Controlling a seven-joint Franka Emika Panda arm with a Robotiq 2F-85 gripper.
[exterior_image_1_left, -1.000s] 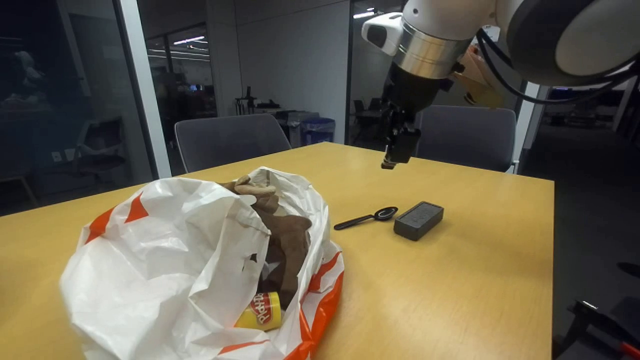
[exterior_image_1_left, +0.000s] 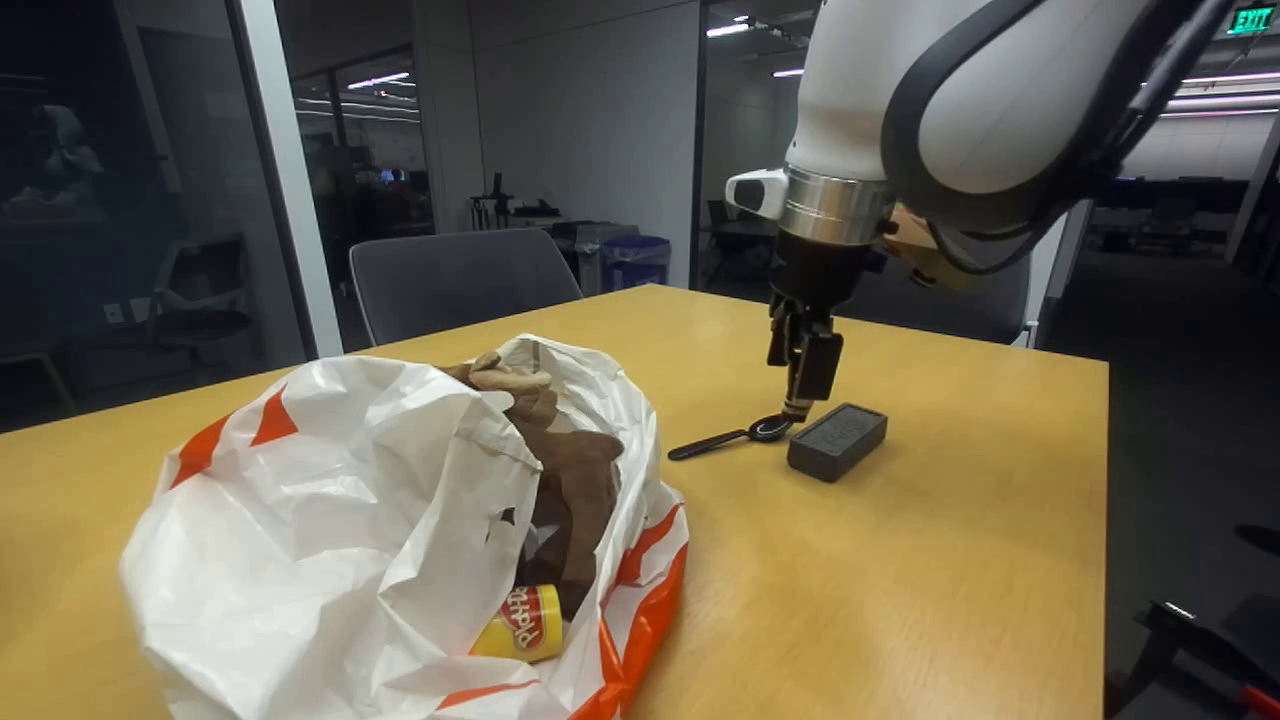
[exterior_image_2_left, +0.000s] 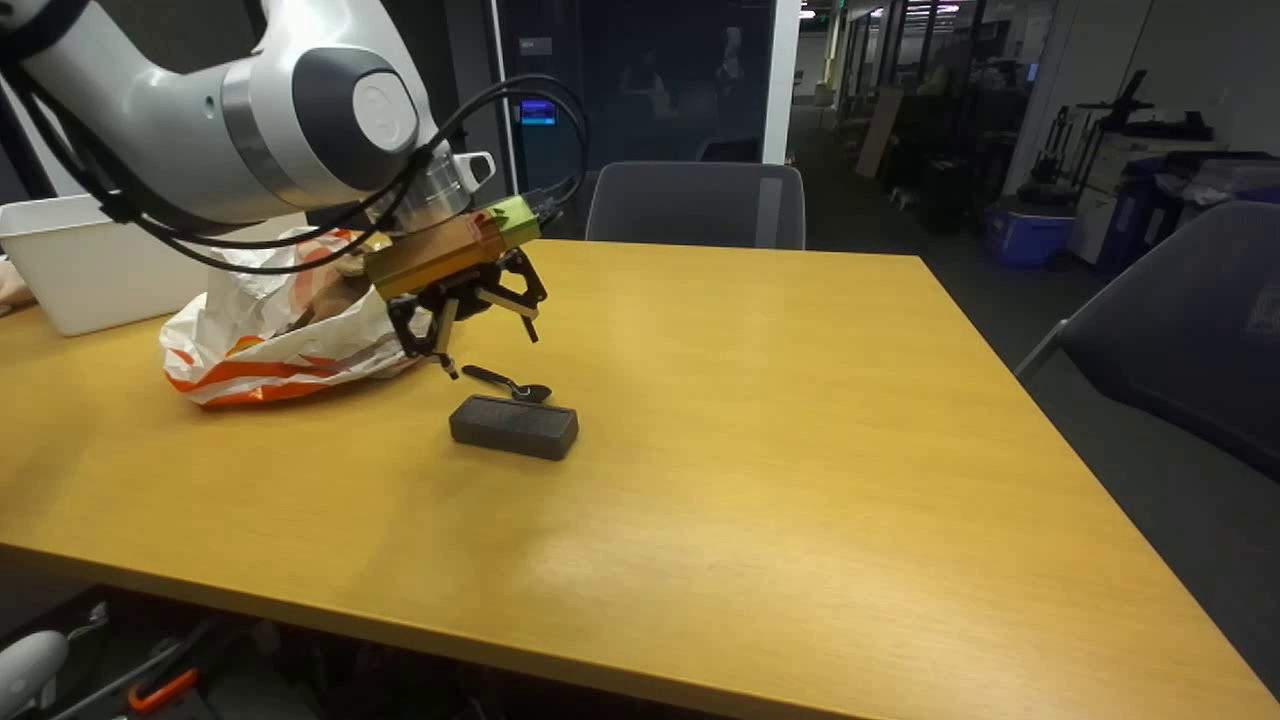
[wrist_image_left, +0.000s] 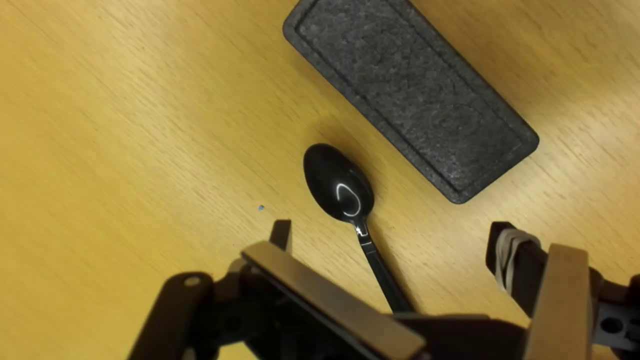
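Note:
A black plastic spoon (wrist_image_left: 339, 183) lies flat on the table, its handle running under my gripper in the wrist view. Beside the bowl of the spoon rests a dark grey eraser-like block (wrist_image_left: 414, 90), with a narrow strip of bare wood between them. My fingers stand wide apart above the table with nothing between them. Exterior view 2 has the gripper (exterior_image_2_left: 492, 353) over the spoon (exterior_image_2_left: 510, 384), with the block (exterior_image_2_left: 513, 427) on the nearer side. The far end of the handle is hidden in the wrist view.
A white and orange plastic bag (exterior_image_1_left: 348, 504) holds a brown cloth-like item (exterior_image_1_left: 576, 480) and a yellow Play-Doh can (exterior_image_1_left: 524, 624). Behind it stands a white bin (exterior_image_2_left: 114, 270). The table (exterior_image_2_left: 840, 480) is clear on the right in exterior view 2.
My gripper has come down from well above the table to hover, still open, a little above the spoon and block. The spoon, block and bag have not moved.

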